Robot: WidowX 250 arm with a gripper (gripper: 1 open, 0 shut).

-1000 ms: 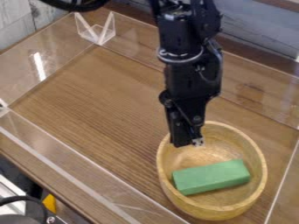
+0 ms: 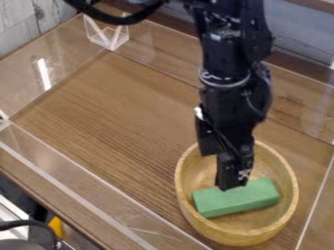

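A round tan wooden bowl (image 2: 202, 220) sits at the lower right of the table, holding a green rectangular block (image 2: 235, 199). My black gripper (image 2: 220, 156) hangs over the back part of the bowl, above and behind the block, open, with its lower fingers reaching down into the bowl near the block.
The wooden table (image 2: 92, 117) is mostly clear to the left and behind. A clear plastic object (image 2: 105, 31) stands at the back left. A dark item with a bit of yellow lies at the bottom left edge.
My gripper has moved downward toward the block in the bowl and now covers more of the bowl's back part. The bowl and block look unmoved.
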